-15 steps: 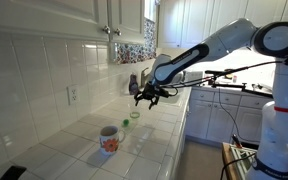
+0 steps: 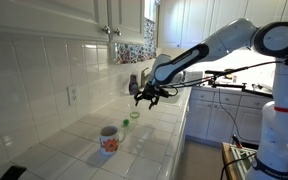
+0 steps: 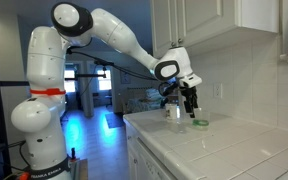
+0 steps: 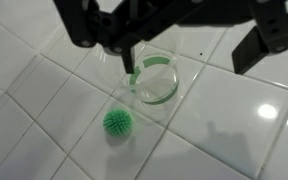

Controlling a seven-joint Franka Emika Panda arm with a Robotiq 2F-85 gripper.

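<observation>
My gripper is open over the tiled counter, its two dark fingers well apart and nothing held between them. In the wrist view, a clear round glass (image 4: 154, 80) with a green band stands below, closer to the left finger. A spiky green ball (image 4: 117, 122) lies on the tiles beside the glass. From exterior view 1, the gripper (image 2: 146, 99) hangs above the counter near the glass (image 2: 135, 114), and the ball (image 2: 125, 123) is on the nearer side of it. Exterior view 2 shows the gripper (image 3: 196, 113) near small green items, hard to tell apart there.
A mug (image 2: 109, 139) stands on the counter nearer to exterior camera 1. Tiled wall (image 2: 54, 95) and overhead cabinets (image 2: 134, 20) bound the back. Several items stand at the counter's far end. The counter (image 3: 184, 150) has wide bare areas.
</observation>
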